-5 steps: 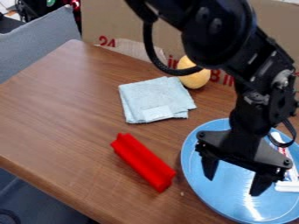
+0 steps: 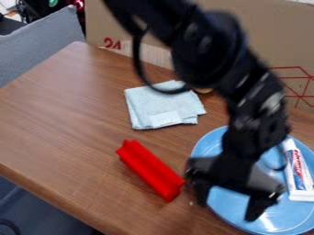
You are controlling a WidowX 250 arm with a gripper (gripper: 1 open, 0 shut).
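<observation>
My gripper [image 2: 227,191], dark and motion-blurred, is open low over the left part of a blue plate [image 2: 282,217]. A white tube [image 2: 298,173] with red and blue print lies on the plate to the right of it. A red roll [image 2: 151,170] lies on the wooden table left of the plate. A folded pale cloth [image 2: 162,108] lies behind the roll. A yellow object behind the cloth is mostly hidden by my arm. Whether anything touches the fingertips is too blurred to tell.
A cardboard box [image 2: 276,46] stands along the back. The left half of the table [image 2: 55,115] is clear. A grey chair [image 2: 31,55] is beyond its left edge.
My arm and gripper have moved left, toward the plate's left side, uncovering more of the white tube and covering more of the yellow object.
</observation>
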